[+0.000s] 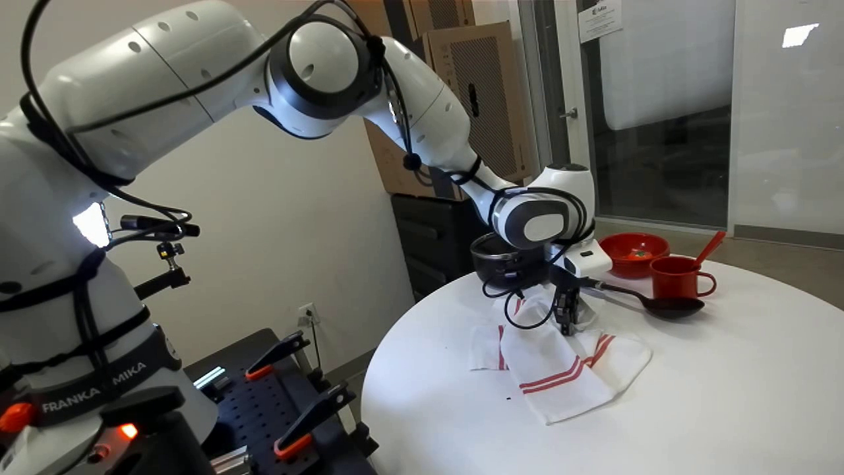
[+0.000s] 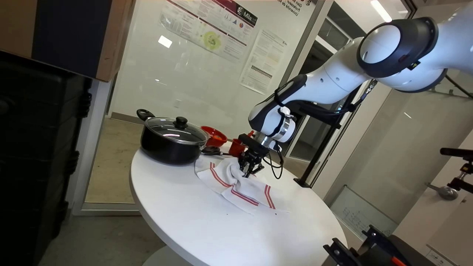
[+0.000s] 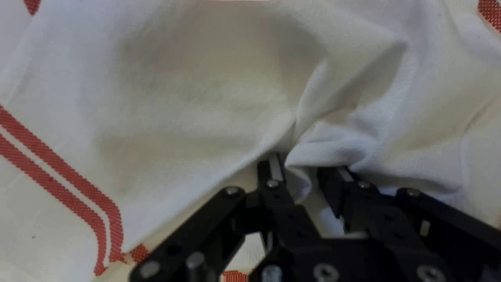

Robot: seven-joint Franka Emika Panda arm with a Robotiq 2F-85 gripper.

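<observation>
A white cloth with red stripes (image 1: 554,360) lies rumpled and partly folded on the round white table (image 1: 443,396). My gripper is down at the cloth, its fingers part open. Between the two black fingers a small fold of the cloth (image 3: 300,181) stands up, with a gap showing beside it. Whether both pads touch that fold cannot be told. In exterior view 2 the gripper (image 2: 247,173) meets the raised, bunched part of the cloth (image 2: 232,170).
Behind the gripper stands a black pot with a glass lid (image 2: 173,137). A black ladle (image 1: 672,307), a red mug (image 1: 676,277) with a red utensil in it and a red bowl (image 1: 635,252) are close by. The table's front is clear.
</observation>
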